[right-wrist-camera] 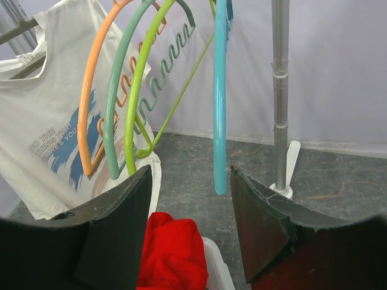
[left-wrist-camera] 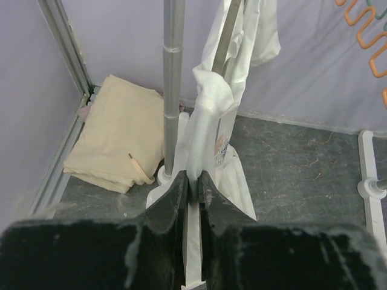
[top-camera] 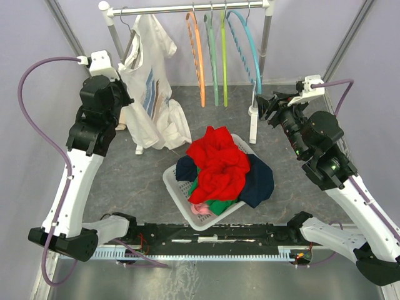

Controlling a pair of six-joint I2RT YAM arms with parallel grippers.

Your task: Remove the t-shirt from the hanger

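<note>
The white T-shirt point(top-camera: 153, 100) with a blue print hangs on a hanger at the rail's left end; in the right wrist view its printed front point(right-wrist-camera: 54, 139) shows. My left gripper is at the shirt's near edge, its fingers closing around a narrow fold of white fabric point(left-wrist-camera: 205, 103); whether they grip it firmly I cannot tell. My right gripper stands open at the blue hanger, its lower end between its fingers.
Orange, green and blue hangers point(top-camera: 252, 53) hang on the rail point(top-camera: 156, 9). A basket point(top-camera: 180, 197) of red, navy and green clothes sits on the floor at centre. Folded beige cloth point(left-wrist-camera: 115, 127) lies behind the left post.
</note>
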